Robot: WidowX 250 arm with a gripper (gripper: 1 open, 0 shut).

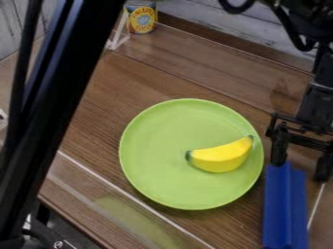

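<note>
A yellow banana (221, 156) rests on a green round plate (156, 170) in the middle of the wooden table. My black gripper (299, 148) is at the right edge, just right of the plate and above the far end of a blue object (285, 209), with its fingers apart and nothing visible between them.
A can with a yellow label (140, 17) stands at the back, beside a clear stand. A dark frame fills the left of the view. The table behind the plate (196, 73) is clear.
</note>
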